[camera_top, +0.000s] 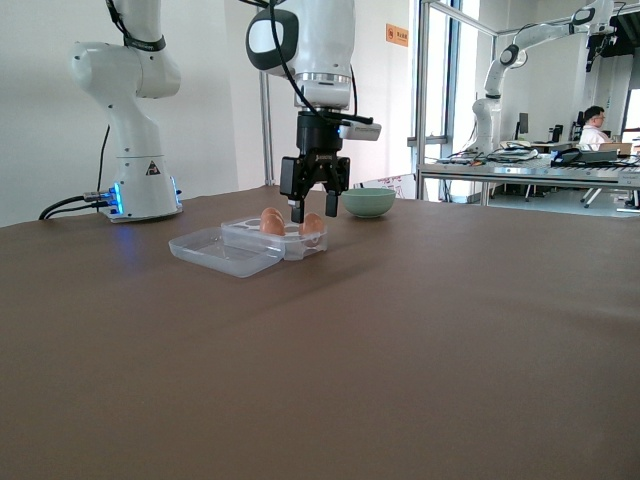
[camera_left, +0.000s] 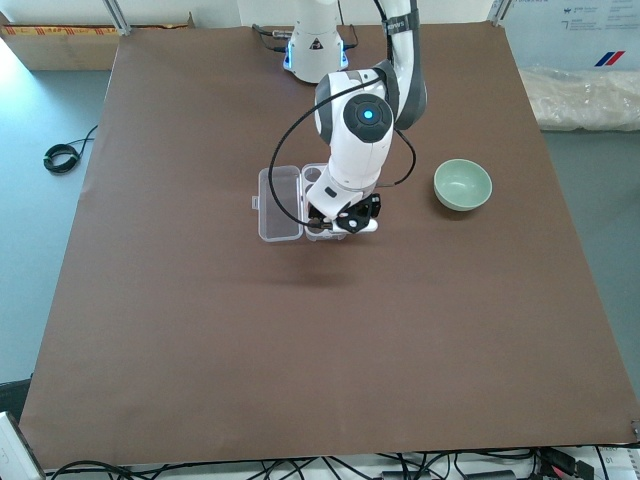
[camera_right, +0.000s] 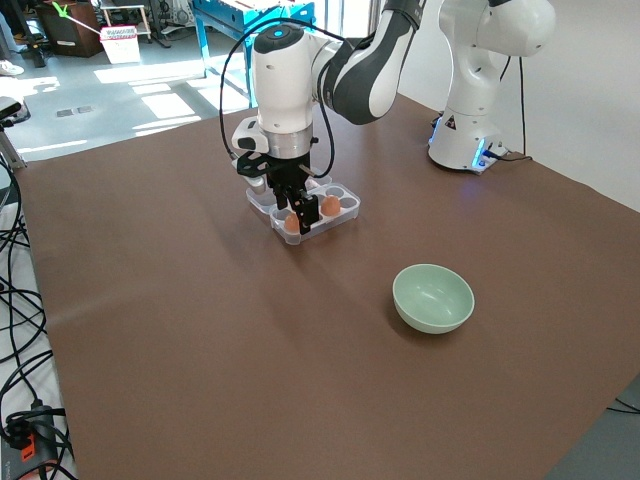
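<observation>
My gripper (camera_top: 314, 205) points down just above a clear plastic egg box (camera_top: 250, 255), its two black fingers apart with an egg visible between them. Brown eggs (camera_top: 272, 225) sit in the box's compartments, on either side of the left finger as seen in the top view; in the right view two eggs show, one on each side of the gripper's fingers. The box's lid (camera_left: 282, 210) lies folded open flat on the table. In the left view the arm hides most of the eggs and the fingers.
A pale green bowl (camera_right: 433, 298) stands empty to one side of the box, apart from it. My white arm's base (camera_top: 145, 185) stands at the table's edge. The rest of the brown table (camera_left: 330, 350) is clear.
</observation>
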